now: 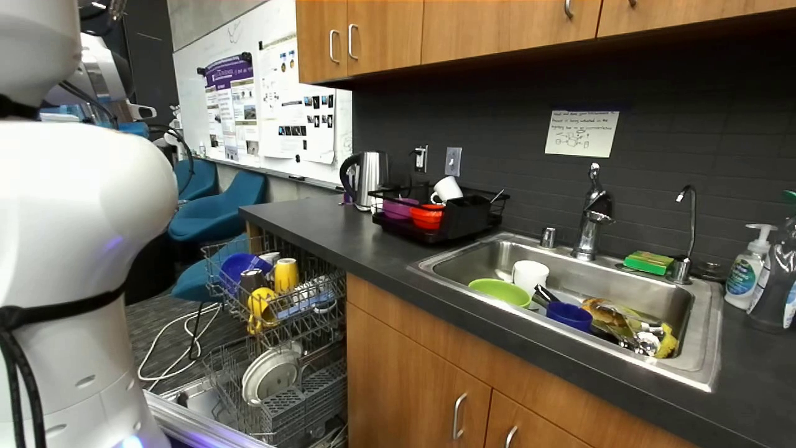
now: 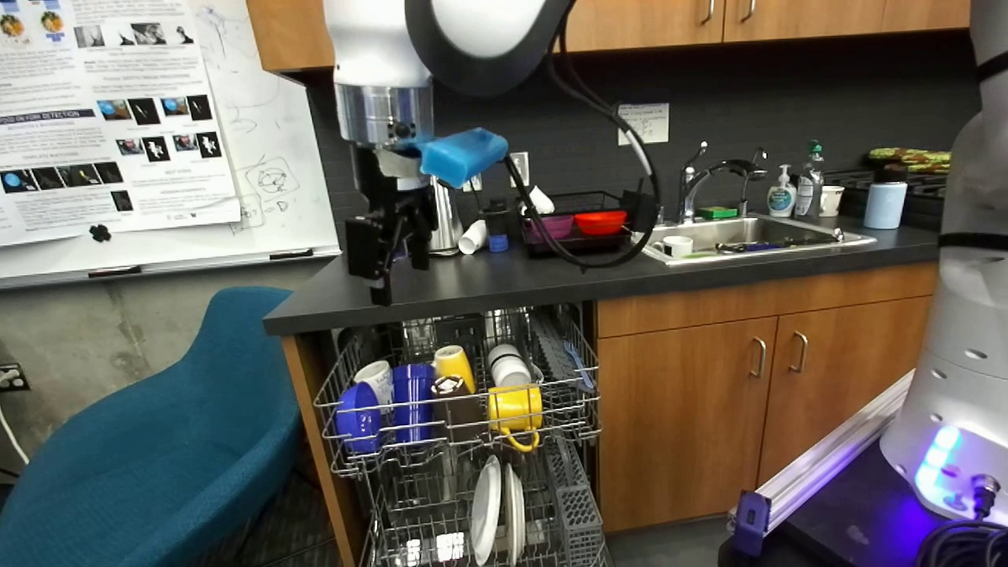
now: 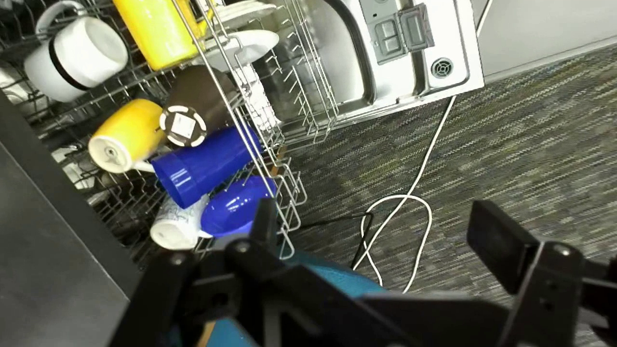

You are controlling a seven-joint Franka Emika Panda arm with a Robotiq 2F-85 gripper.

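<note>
Wide open and empty, my gripper points down in the wrist view, with carpet showing between its fingers. Exterior view 2 has the gripper (image 2: 397, 283) in the air, above and in front of the dishwasher's pulled-out upper rack (image 2: 463, 444). That rack holds a blue bowl (image 2: 358, 416), a blue cup (image 2: 413, 402), a brown cup (image 2: 456, 413), a yellow cup (image 2: 453, 367), a yellow mug (image 2: 516, 411) and white mugs (image 3: 92, 55). White plates (image 2: 486, 509) stand on edge in the lower rack. In exterior view 1 the gripper cannot be made out.
The sink (image 1: 485, 257) contains a green bowl (image 1: 500, 292), a white cup (image 1: 529, 275), a blue bowl (image 1: 569, 315) and utensils. A black dish rack (image 1: 466, 216) and a kettle (image 1: 370, 179) stand on the counter (image 1: 321, 224). Teal chairs (image 2: 179, 416) sit left of the dishwasher.
</note>
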